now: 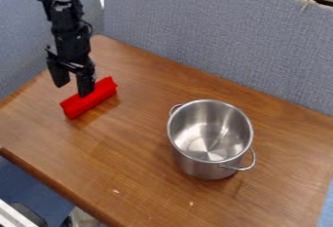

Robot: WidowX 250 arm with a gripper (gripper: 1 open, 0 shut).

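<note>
A red oblong block [93, 97] lies diagonally on the left part of the wooden table [143, 172]. My black gripper [70, 81] hangs from the upper left just over the block, its fingers near the block's upper side; whether they are open or shut is unclear. A steel pot [209, 140] with two side handles stands to the right.
Grey padded panels [215, 46] border the back and left of the table. The middle and front of the table are bare. A pale wooden shelf edge shows at the top right.
</note>
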